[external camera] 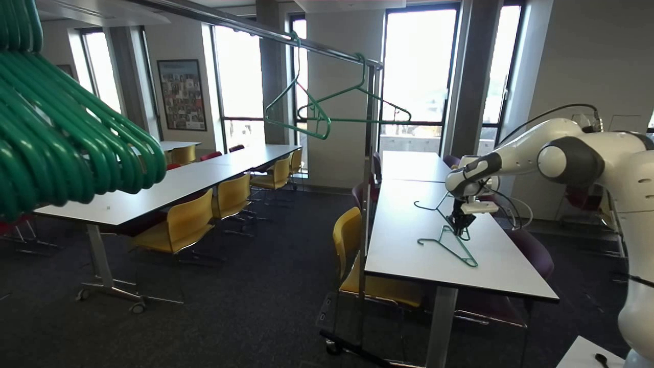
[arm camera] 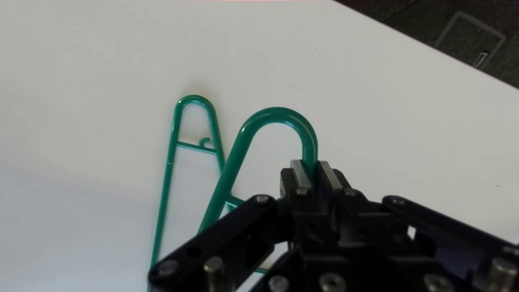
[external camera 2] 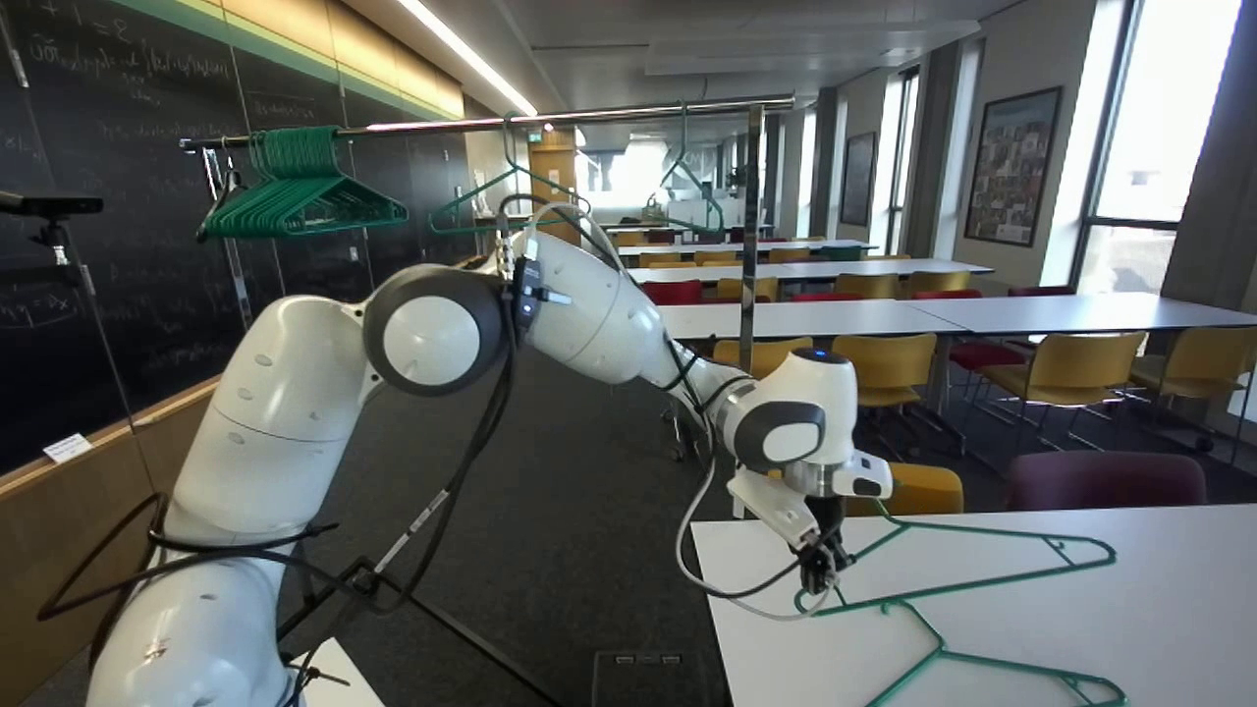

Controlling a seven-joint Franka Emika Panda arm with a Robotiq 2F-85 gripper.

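Note:
My gripper is shut on one rounded end of a green hanger [arm camera: 275,114]. This hanger appears larger than the one below it in the wrist view, so it seems raised above the table. Exterior view 2 shows the held hanger [external camera 2: 1108,549] reaching away from the gripper [external camera 2: 821,577] to the right, its hook largely behind the hand. A second green hanger [external camera: 473,263] lies flat on the white table, nearer the front edge than the gripper [external camera: 457,230]. Wrist view: that second hanger [arm camera: 165,192] is left of the held one, partly overlapped by it.
A metal rack rail [external camera: 331,51] carries two spaced hangers near its end post [external camera: 371,110] and a dense bunch of green hangers [external camera 2: 312,189] farther along. Yellow chairs [external camera: 348,236] stand beside the white table [external camera: 398,251]. Much of the tabletop is clear.

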